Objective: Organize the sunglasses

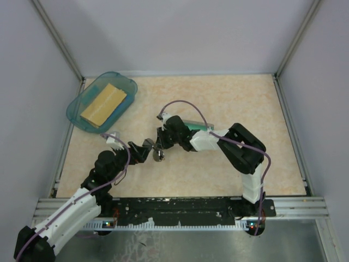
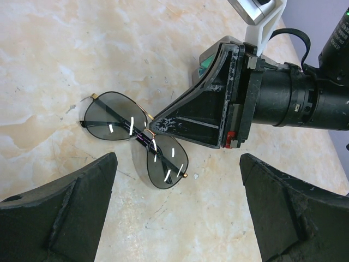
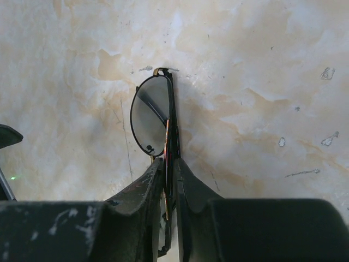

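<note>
Dark-lensed, gold-framed sunglasses [image 2: 166, 164] lie folded on the beige table, just below the middle in the top view. My right gripper is at their bridge, its fingertips close round the folded temples and frame; whether it grips them is hard to tell. In the left wrist view the right gripper's tip touches the bridge between the lenses [image 2: 109, 114]. My left gripper [image 1: 143, 153] hangs just left of the sunglasses, open, its fingers wide with nothing between.
A teal tray [image 1: 121, 112] with a cardboard piece [image 1: 102, 104] sits at the back left. A green case [image 1: 202, 125] lies behind the right arm, partly hidden. The table's back and right are otherwise clear.
</note>
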